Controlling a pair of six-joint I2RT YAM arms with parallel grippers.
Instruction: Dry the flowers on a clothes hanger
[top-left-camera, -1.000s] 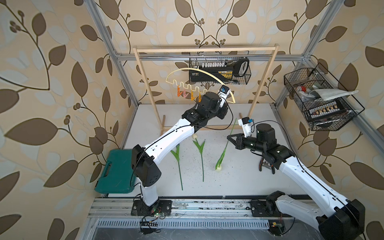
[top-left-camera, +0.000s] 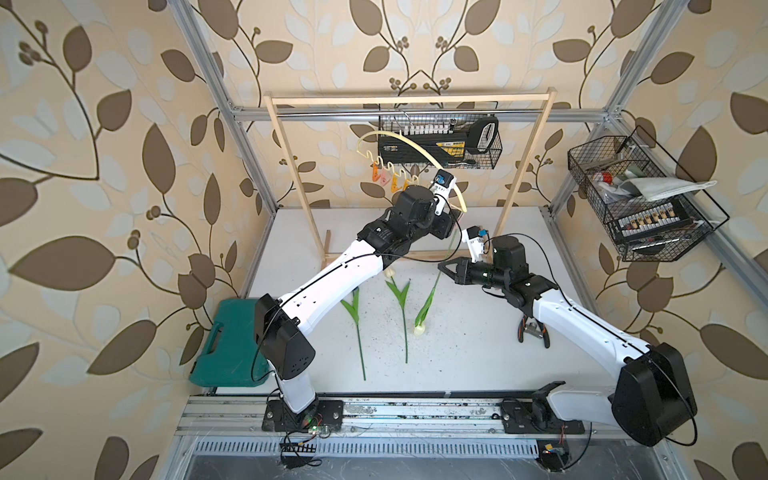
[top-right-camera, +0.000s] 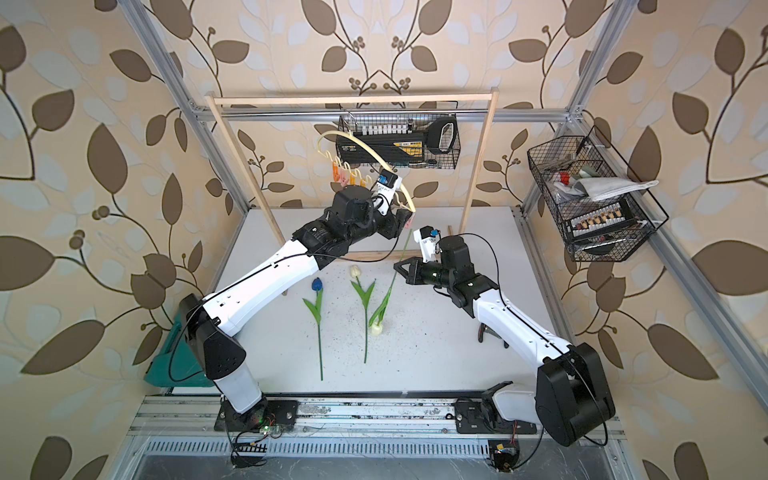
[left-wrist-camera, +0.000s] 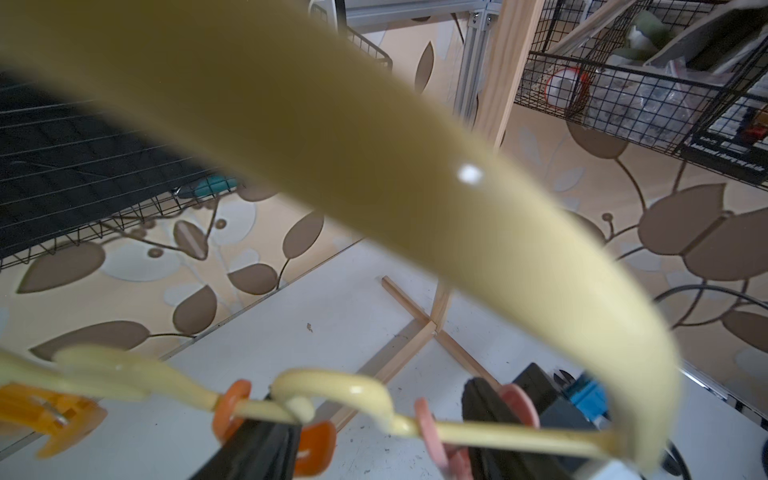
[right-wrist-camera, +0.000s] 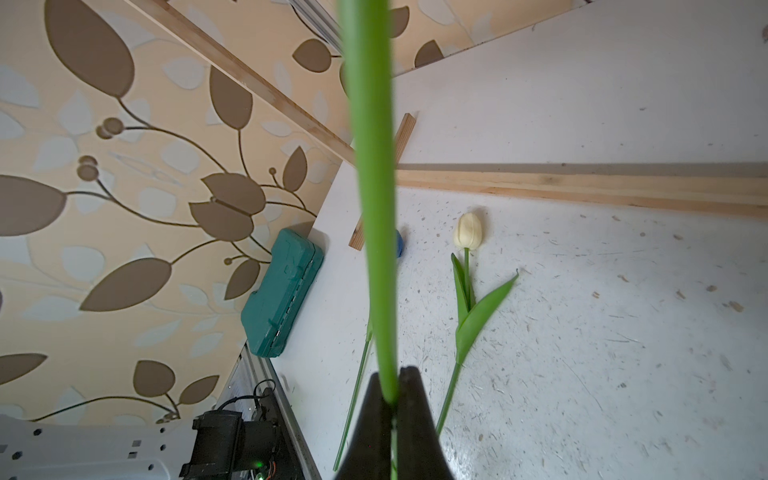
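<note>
My right gripper is shut on the green stem of a white tulip, which hangs head down. The stem's cut end rises towards my left gripper. That one stands open at the yellow hanger's lower bar, its fingers apart. An orange clip sits by one finger and a pink clip by the other; whether either is gripped cannot be told. The hanger hangs tilted from the wooden rack with more clips.
On the table lie another white tulip and a blue tulip. A teal case is at the left, pliers at the right. Wire baskets hang behind and right. The front right table is clear.
My right gripper has moved left with the tulip, closer to the left gripper. The hanger has swung, its far left end shifting right and up. The left arm has shifted slightly.
</note>
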